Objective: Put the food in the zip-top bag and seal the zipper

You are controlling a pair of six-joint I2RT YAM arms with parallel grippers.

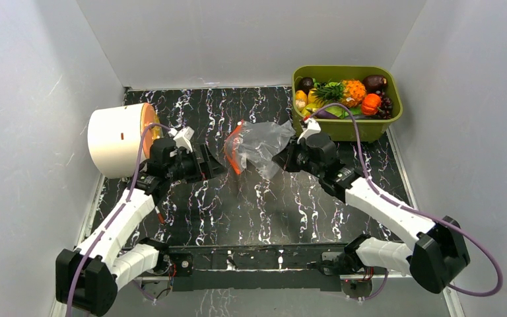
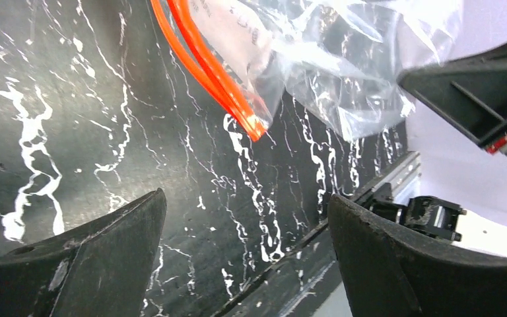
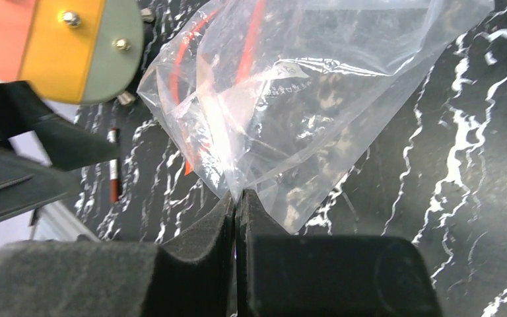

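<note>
A clear zip top bag point(image 1: 259, 144) with an orange zipper strip lies crumpled near the middle. My right gripper point(image 1: 280, 158) is shut on its near right part; in the right wrist view the plastic bunches into the closed fingertips point(image 3: 237, 210). My left gripper point(image 1: 212, 165) stands open left of the bag, nothing between its fingers; in the left wrist view the orange strip point(image 2: 224, 86) is beyond them. The food point(image 1: 346, 96), pretend fruit and vegetables, is in the green bin at the back right.
The green bin's rim point(image 1: 389, 122) is right of the bag. A large white cylinder point(image 1: 112, 142) stands at the left, with a small stick point(image 1: 160, 214) near it. The front middle of the marble table is clear.
</note>
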